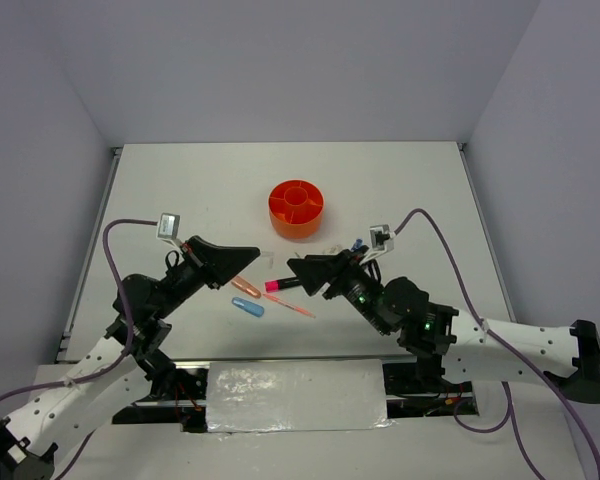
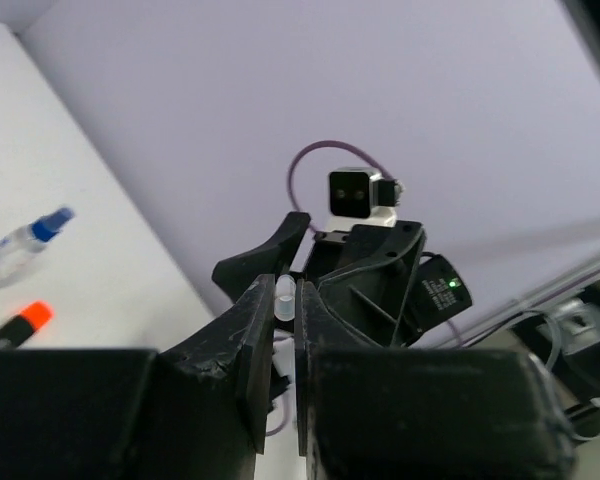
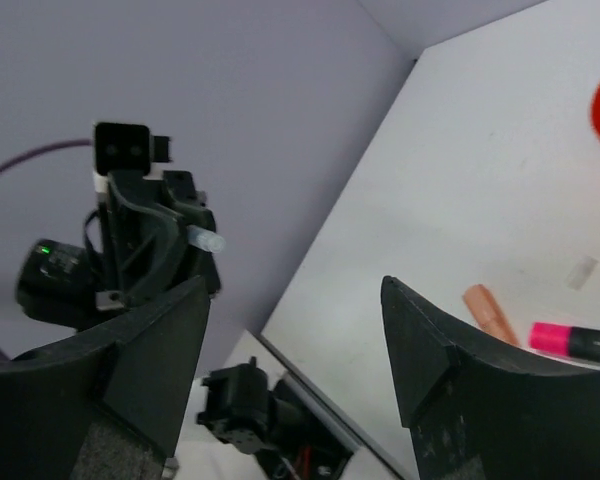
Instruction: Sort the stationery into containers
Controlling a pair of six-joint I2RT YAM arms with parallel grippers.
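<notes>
My left gripper [image 1: 258, 256] is shut on a small whitish, partly clear piece [image 2: 285, 298], whose tip pokes out between the fingers; most of it is hidden. Facing it across a gap, my right gripper is open, with nothing between its fingers. Behind both stands the round orange container [image 1: 295, 231] with its inner compartments. Around the grippers on the table lie a black marker with a pink cap [image 1: 283, 285], a thin reddish stick [image 1: 290, 305], a blue piece [image 1: 248, 306] and an orange-brown piece [image 1: 245, 287].
A clear bottle with a blue cap [image 2: 15, 245] stands partly behind the right arm in the top view. A small pale piece [image 3: 582, 272] lies near the marker. White tabletop is bare at the back left and far right.
</notes>
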